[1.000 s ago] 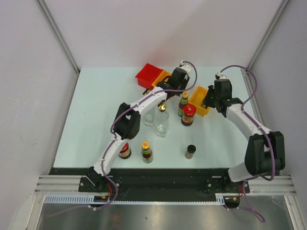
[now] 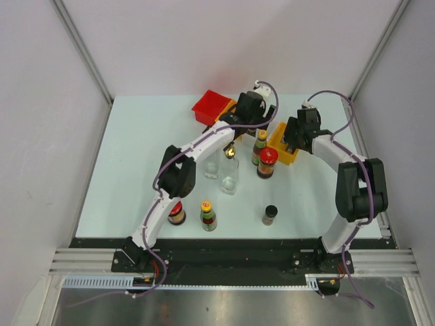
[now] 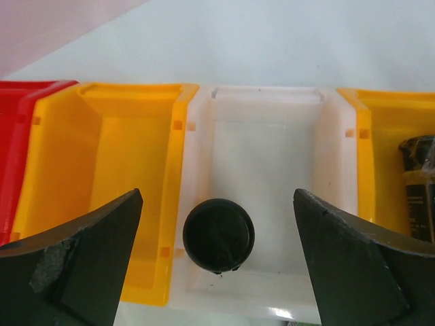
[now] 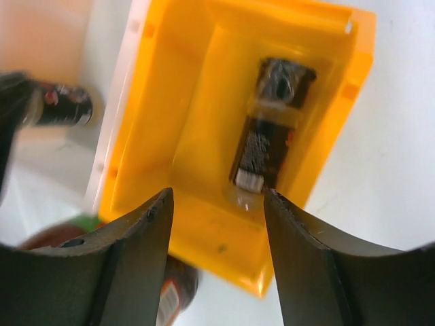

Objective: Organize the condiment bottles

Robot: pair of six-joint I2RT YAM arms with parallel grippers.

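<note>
In the left wrist view my left gripper is open over the white bin (image 3: 268, 95). Below its fingers, the round black cap (image 3: 219, 236) of a bottle faces the camera inside that bin, touching neither finger. My right gripper hangs open above the right-hand yellow bin (image 4: 197, 88). A small black-capped bottle (image 4: 262, 153) with a dark label lies inside it, with nothing held between the fingers. From above, a yellow-capped bottle (image 2: 259, 147) and a red-lidded jar (image 2: 266, 163) stand in front of the bins.
A red bin (image 2: 211, 107) stands at the left end of the row, beside an empty-looking yellow bin (image 3: 132, 142). Clear bottles (image 2: 229, 178) stand mid-table. Nearer the front are another red-lidded jar (image 2: 177, 214), another yellow-capped bottle (image 2: 208, 216) and a black-capped jar (image 2: 270, 215). The table's left side is bare.
The left gripper's fingers have spread wider apart over the white bin. My right arm has swung inward to the left, bringing its gripper closer over the right yellow bin. The table's bottles have not moved.
</note>
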